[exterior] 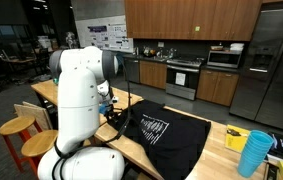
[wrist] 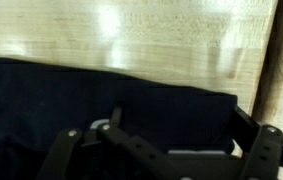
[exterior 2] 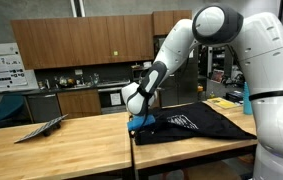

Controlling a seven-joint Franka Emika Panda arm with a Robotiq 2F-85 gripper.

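Note:
A black cloth [exterior: 166,130] covers much of the wooden table, with a light print on part of it. In the wrist view, the cloth's edge [wrist: 101,95] runs across the frame, ending in a corner at the right, with bare wood beyond. My gripper is open over this part of the cloth, its dark fingers [wrist: 266,145] at the lower edge. From the other side, the gripper [exterior 2: 139,126] appears low at the cloth's near left end. Whether the fingertips touch the cloth, I cannot tell.
Stacked blue cups [exterior: 253,154] stand at the table's right end, near a yellow item [exterior: 237,138]. Wooden stools [exterior: 19,125] are on the floor at the left. Bare tabletop [exterior 2: 51,145] lies left of the cloth in the second exterior view.

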